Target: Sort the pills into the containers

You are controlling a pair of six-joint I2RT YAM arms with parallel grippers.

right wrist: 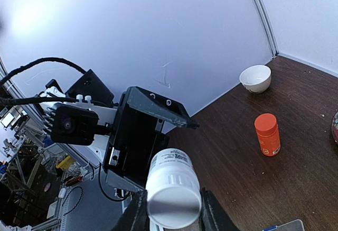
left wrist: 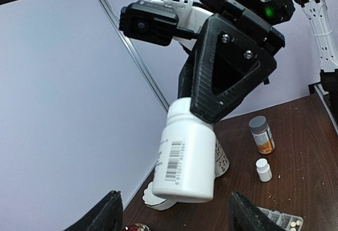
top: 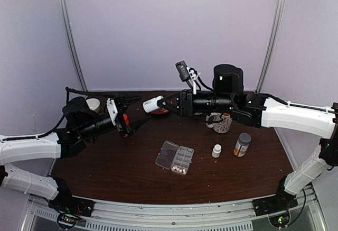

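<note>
A white pill bottle is held in the air over the table, my right gripper shut on its capped end. In the left wrist view the bottle hangs with its barcode showing and its base towards the left gripper. My left gripper stands open, facing the bottle; in the right wrist view its fingers are spread beyond the bottle's base, apart from it. The pill organizer lies lid-open on the table, several pale pills in its near compartments.
A small white bottle, a grey-capped bottle and a mug stand on the right. An orange bottle and a white bowl are on the left. Behind the held bottle lies a red plate.
</note>
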